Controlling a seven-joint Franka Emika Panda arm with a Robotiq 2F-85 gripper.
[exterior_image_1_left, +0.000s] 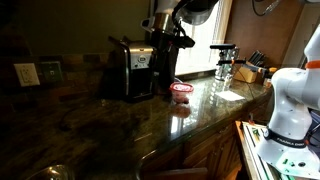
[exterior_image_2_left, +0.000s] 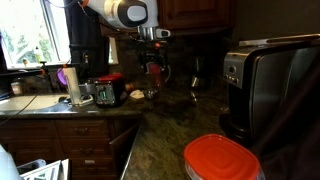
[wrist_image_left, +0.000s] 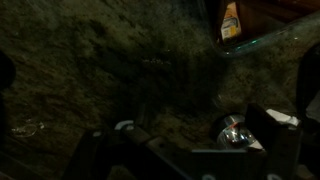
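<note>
In the wrist view my gripper is at the bottom edge, its two dark fingers spread apart over the dark stone counter. A small shiny round metal thing lies close to the right finger. No object shows clearly held. In exterior view 1 the white arm reaches in from the top right, its dark hand hard to make out before the coffee maker. From exterior view 2 the arm hangs over the far counter; the fingertips are too dim to read.
A red-lidded container stands on the near counter beside a large coffee machine. At the far end are a toaster and a paper towel roll. In the wrist view an item with an orange label sits past the counter's edge at top right.
</note>
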